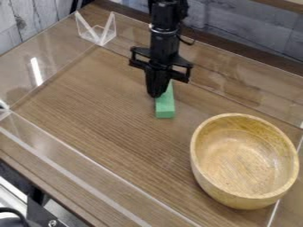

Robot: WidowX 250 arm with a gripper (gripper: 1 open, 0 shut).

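My black gripper [155,90] hangs low over the middle of the wooden table, its fingers pointing down at the upper part of a green block [165,105], which it partly hides. The fingers look shut; whether anything is between them I cannot tell.
A large pale wooden bowl [243,158] sits at the front right. Clear plastic pieces stand at the back left and at the left edge. The table [95,124] is otherwise bare on the left and in front.
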